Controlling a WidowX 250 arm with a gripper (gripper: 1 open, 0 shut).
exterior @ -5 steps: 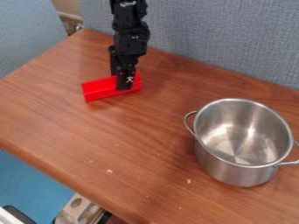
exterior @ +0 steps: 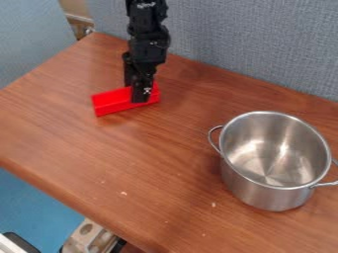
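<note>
A red oblong block [exterior: 111, 102] lies on the wooden table toward the back left. The black gripper [exterior: 141, 91] reaches down from the top onto the block's right part and is shut on it; the fingertips are small and partly dark against it.
A steel pot [exterior: 271, 158] with two side handles stands on the right of the table. A grey padded wall [exterior: 251, 40] runs along the back. The middle and front left of the table are clear. The table's edge drops away at lower left.
</note>
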